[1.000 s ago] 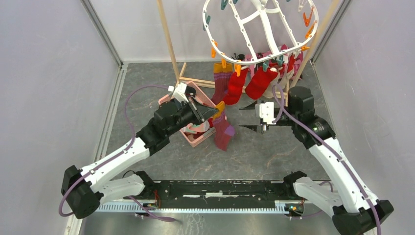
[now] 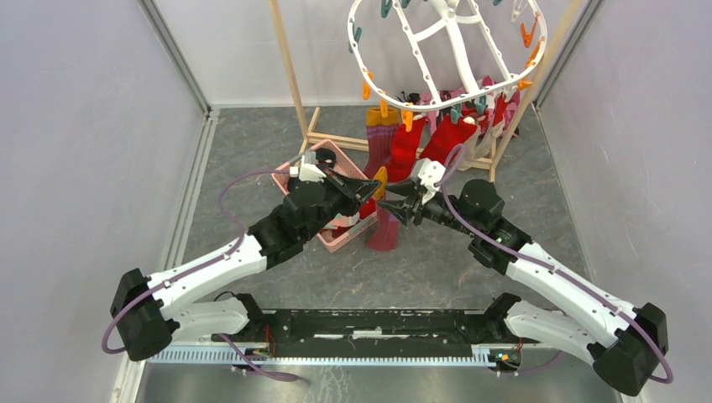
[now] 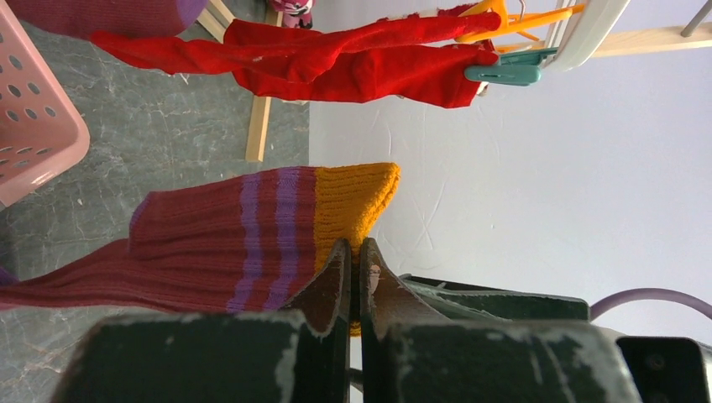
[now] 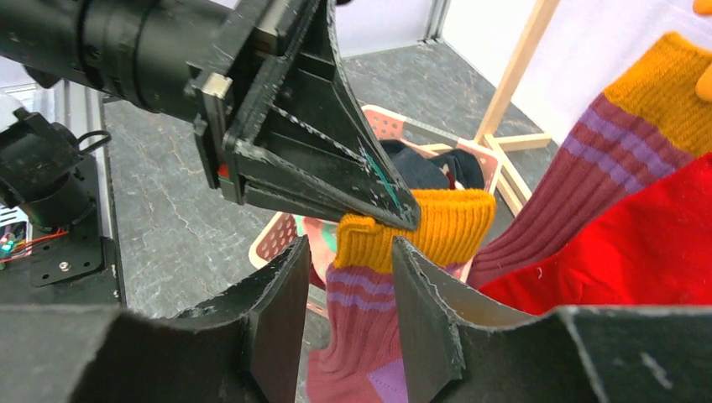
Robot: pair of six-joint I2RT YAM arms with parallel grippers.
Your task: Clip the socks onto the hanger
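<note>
My left gripper is shut on the orange cuff of a maroon sock (image 3: 210, 235) with purple stripes, whose foot hangs free below. My right gripper has come up to that cuff from the other side. Its fingers (image 4: 281, 306) are part open, and in the right wrist view the sock shows between and beyond them; whether they touch it I cannot tell. At the back stands the white round hanger (image 2: 357, 52). From its near rim hang red socks (image 2: 408, 151) and a matching maroon sock (image 2: 382, 138), held by clips.
Beneath my left gripper, the pink basket (image 2: 338, 243) holds more socks. Orange clips (image 2: 367, 89) and teal clips (image 2: 356, 35) line the hanger's rim, some of them empty. Wooden legs (image 2: 290, 63) support the stand. Front floor is clear.
My right gripper has moved left to the held sock, its fingers narrowing. The left gripper has shifted slightly right and toward the back with the sock still in it.
</note>
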